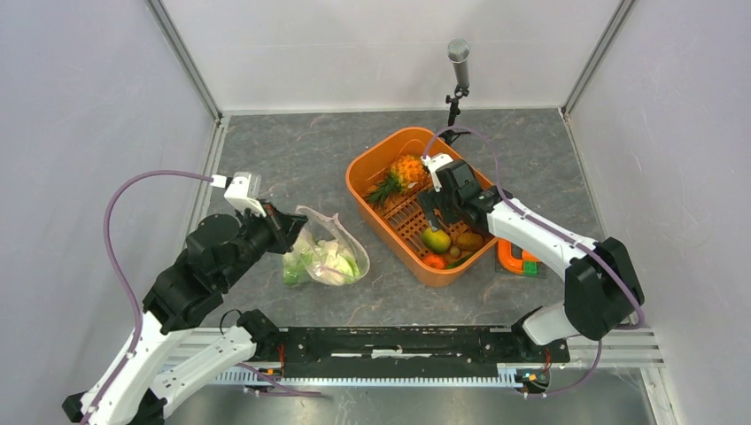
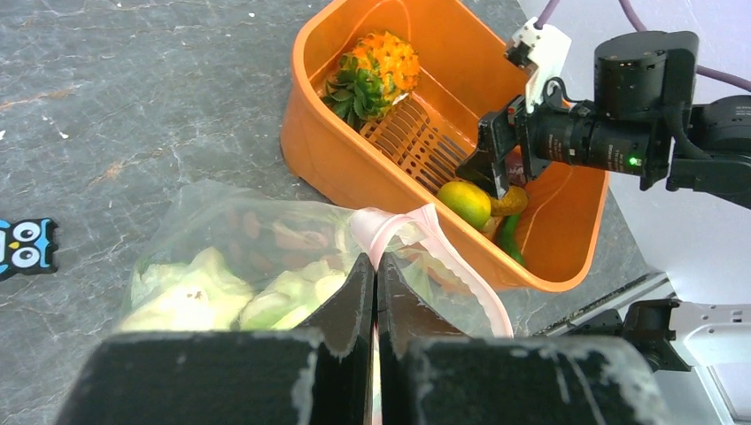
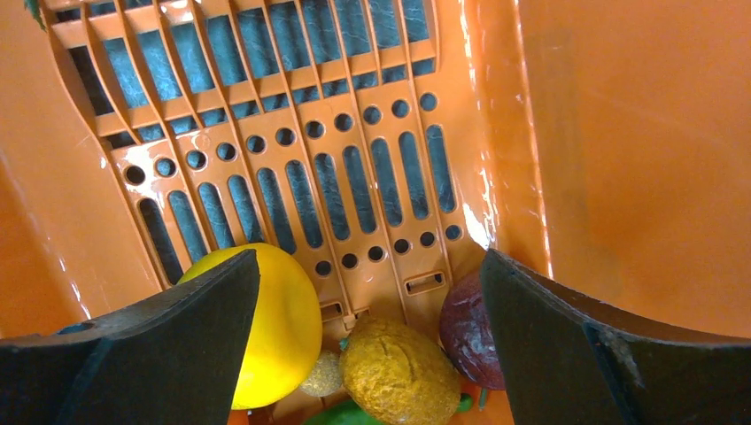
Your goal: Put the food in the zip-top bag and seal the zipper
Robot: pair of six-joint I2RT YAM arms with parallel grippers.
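Note:
My left gripper is shut on the rim of the clear zip bag. Pale cabbage-like food lies inside, and the pink-edged mouth gapes toward the basket. Over in the orange basket, my right gripper is open above the food, with nothing held. Below its fingers sit a yellow-green mango-like fruit, a brown potato-like item and a dark purple fruit. A green pepper shows at the lower edge. An orange pineapple lies at the basket's far end.
A microphone on a stand rises behind the basket. Right of the basket lies an orange and green object, partly under the right arm. An owl-shaped piece rests on the grey table, whose back left is mostly clear.

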